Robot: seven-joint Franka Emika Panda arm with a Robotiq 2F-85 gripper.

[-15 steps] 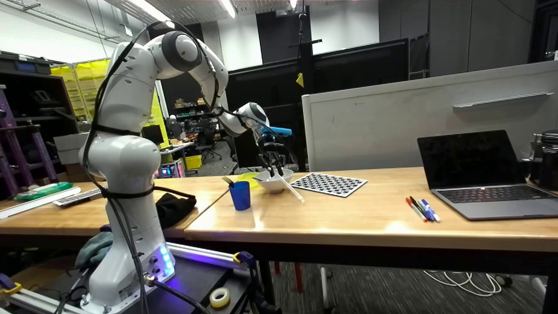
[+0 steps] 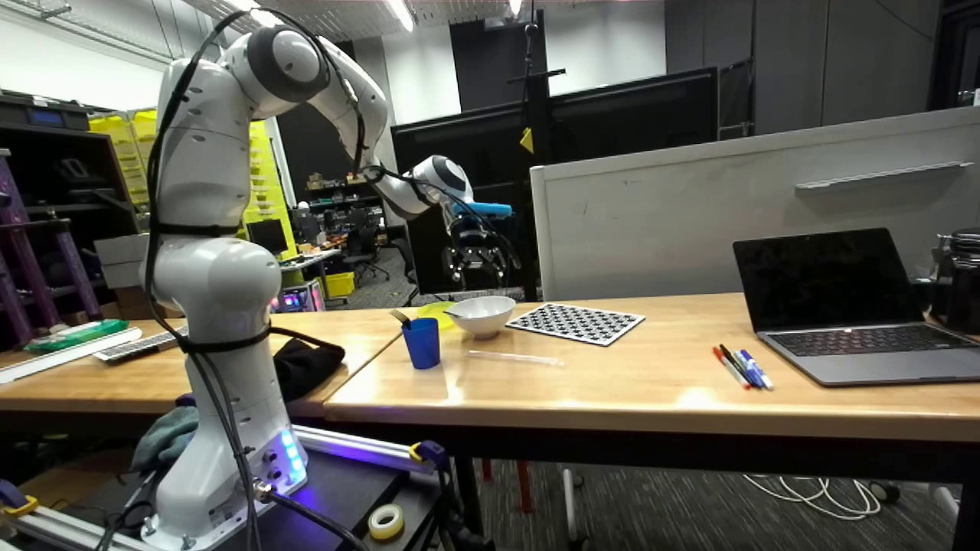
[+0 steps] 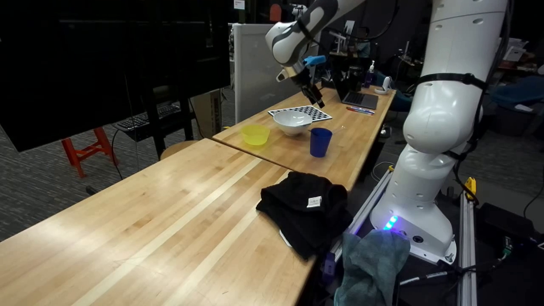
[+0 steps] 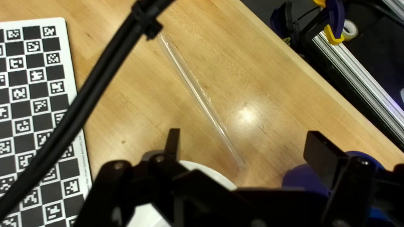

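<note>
A clear, thin rod (image 4: pixel 200 96) lies flat on the wooden table, in front of the white bowl (image 2: pixel 484 315) and to the right of the blue cup (image 2: pixel 423 343). High over the bowl hangs my gripper (image 2: pixel 478 275), open, with nothing between its fingers. In the wrist view its fingers (image 4: pixel 173 145) stand wide apart, and the rod's near end lies below the gap between them. The bowl is partly hidden there by the gripper, as is the cup. A fork (image 2: pixel 400 318) leans in the cup, and some utensil rests in the bowl.
A yellow bowl (image 3: pixel 255 134) stands beside the white one. A checkered board (image 2: pixel 576 323) lies to the right. Several pens (image 2: pixel 743 367) and a laptop (image 2: pixel 854 321) are farther right. Bare table lies between board and pens; a black cloth (image 3: pixel 306 209) lies near the arm's base.
A second ago the rod slanted up at the gripper, above the bowl's front. Now it lies on the table, and the gripper has risen clear of it.
</note>
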